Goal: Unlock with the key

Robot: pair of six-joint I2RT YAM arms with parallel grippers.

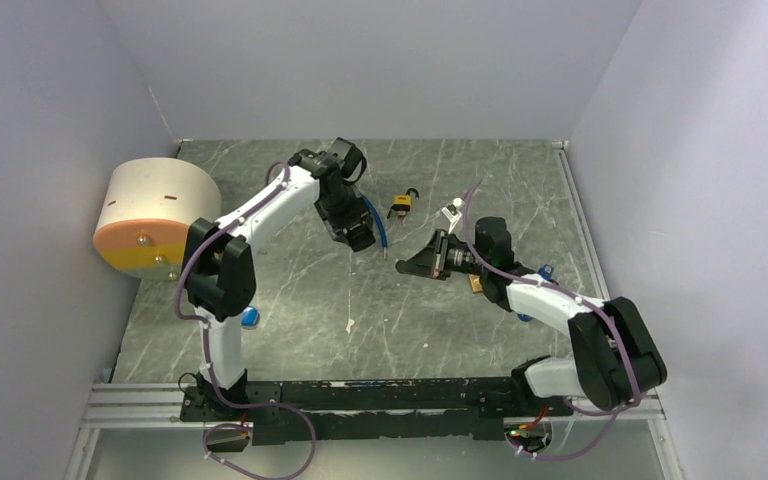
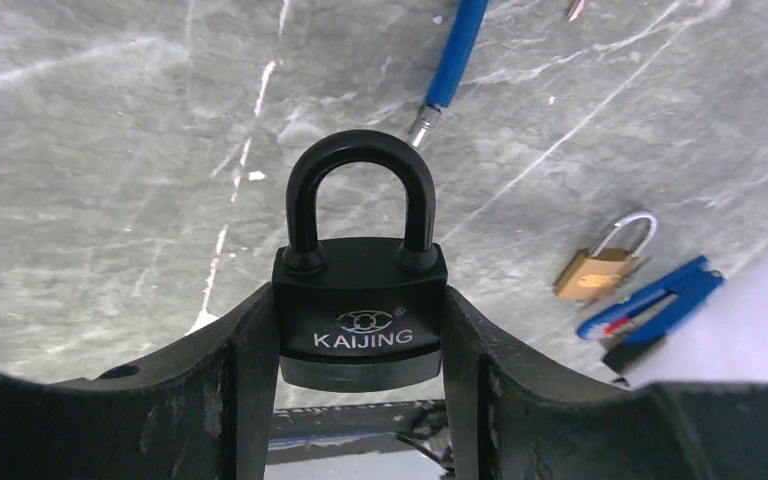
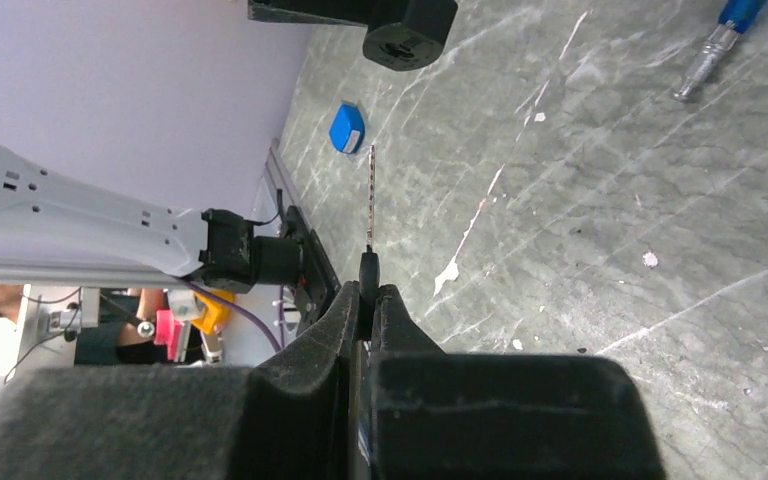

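My left gripper (image 1: 355, 230) is raised over the middle of the table. In the left wrist view a black KAIJING padlock (image 2: 360, 310) stands shackle-up between its fingertips. My right gripper is shut on a thin metal key (image 3: 371, 195) with a black head, its blade pointing away from the fingers. In the right wrist view the black KAIJING padlock, in the left gripper, hangs above and beyond the key's tip, apart from it.
A blue cable (image 2: 455, 55), a yellow padlock (image 1: 402, 203), a brass padlock (image 2: 590, 275), blue tools (image 2: 650, 310) and a small blue box (image 3: 347, 128) lie on the table. A drum-shaped cabinet (image 1: 155, 200) stands at the left. The front middle is clear.
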